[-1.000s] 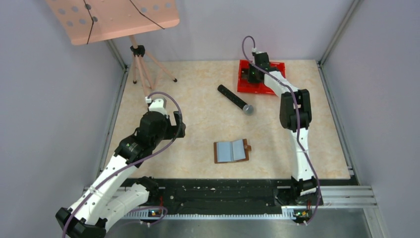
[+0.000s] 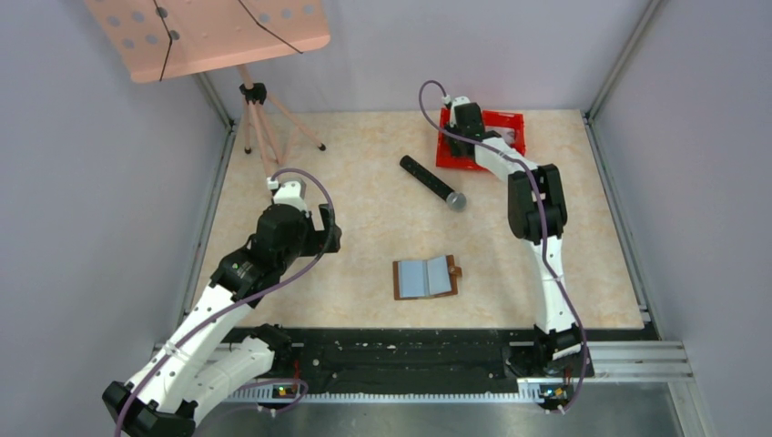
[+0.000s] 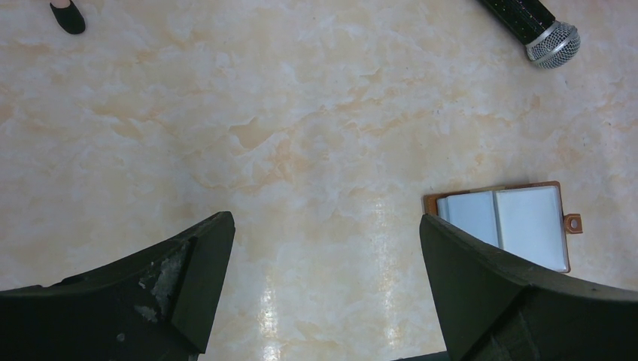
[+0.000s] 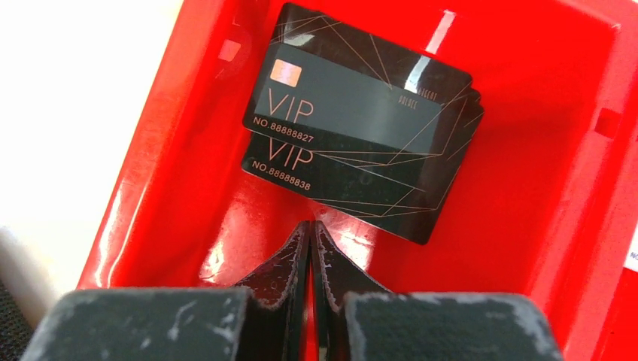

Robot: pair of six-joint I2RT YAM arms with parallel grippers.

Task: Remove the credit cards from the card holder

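Observation:
The card holder (image 2: 425, 278) lies open near the table's front middle, its pale blue sleeves (image 3: 530, 222) spread over a brown cover. No card edges can be made out in it. Black VIP credit cards (image 4: 353, 98) lie in an overlapping stack in the red tray (image 4: 519, 248) at the back right. Just short of the stack, my right gripper is shut, with nothing showing between its fingertips. Over the left side of the table, my left gripper stands open and empty, well away from the holder.
A black microphone (image 2: 430, 180) lies between the tray and the holder. A pink easel (image 2: 259, 118) stands at the back left. Bare tabletop (image 2: 364, 182) separates my left gripper from the microphone.
My right arm has shifted slightly to the left over the red tray. The left arm, holder and microphone stay where they were.

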